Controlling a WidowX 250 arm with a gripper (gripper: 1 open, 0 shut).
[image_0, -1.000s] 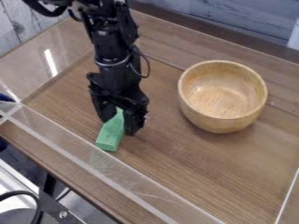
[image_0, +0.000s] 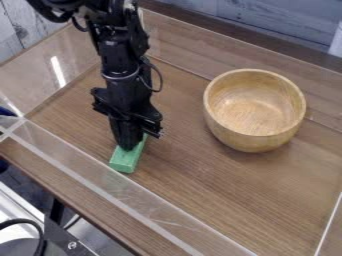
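The black robot arm (image_0: 123, 75) reaches down from the top left to the middle left of the table. Its gripper (image_0: 131, 135) is low over a green block (image_0: 126, 158), at the block's upper end. The fingers look close together; whether they touch the block cannot be told.
A round wooden bowl (image_0: 254, 105) stands at the right. The wooden table (image_0: 227, 200) is clear in front and to the lower right. A clear strip runs along the lower left, with black cables in the bottom left corner.
The gripper has drawn narrower and sits slightly left of where it was. The green block stays in about the same place.
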